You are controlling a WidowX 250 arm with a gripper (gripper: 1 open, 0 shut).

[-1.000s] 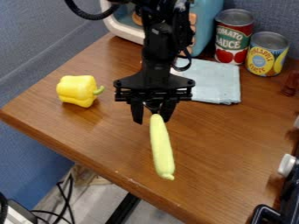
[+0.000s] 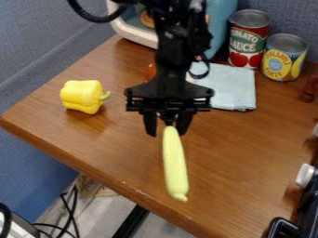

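Note:
My black gripper (image 2: 166, 125) hangs over the middle of the wooden table, fingers pointing down. A metal spoon with a long, thick pale yellow handle is below it, the handle pointing toward the front edge, its far end just at the fingertips. I cannot tell whether the fingers grip it. A yellow bell pepper (image 2: 82, 96) lies to the left.
A folded pale cloth (image 2: 231, 88) lies behind the gripper, with a tomato sauce can (image 2: 247, 42), a second can (image 2: 284, 60) and a small reddish bottle (image 2: 311, 88) at the back right. A dark appliance (image 2: 289, 223) sits at the front right.
The gripper has shifted slightly, and the spoon's near end sits a little lower in view and further right than it did.

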